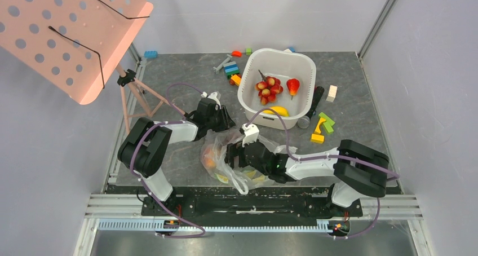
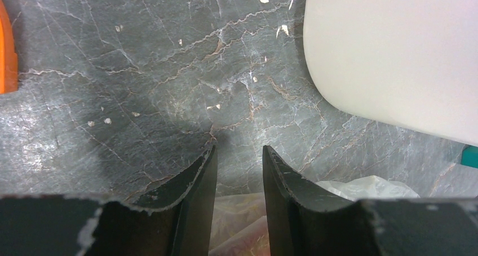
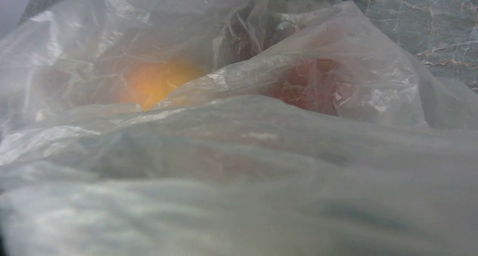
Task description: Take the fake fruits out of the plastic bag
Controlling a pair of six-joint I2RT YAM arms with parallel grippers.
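The crumpled clear plastic bag point(image 1: 217, 174) lies at the front centre, with an orange fruit point(image 1: 209, 157) inside; through its film in the right wrist view show a blurred orange fruit point(image 3: 158, 84) and a red one point(image 3: 307, 84). My right gripper point(image 1: 235, 153) is down in the bag's folds, fingers apart. My left gripper point(image 1: 224, 118) hovers above bare table just behind the bag, fingers part open, nothing between them. A white bin point(image 1: 255, 61) holds grapes point(image 1: 269, 87), a red fruit point(image 1: 292, 85) and a banana point(image 1: 277, 110).
Toy bricks point(image 1: 231, 69) lie left of the bin, more bricks point(image 1: 317, 138) and a black hammer-like tool point(image 1: 315, 98) to its right. A pink perforated panel point(image 1: 73, 42) on a stand overhangs the back left. Bare table lies at left.
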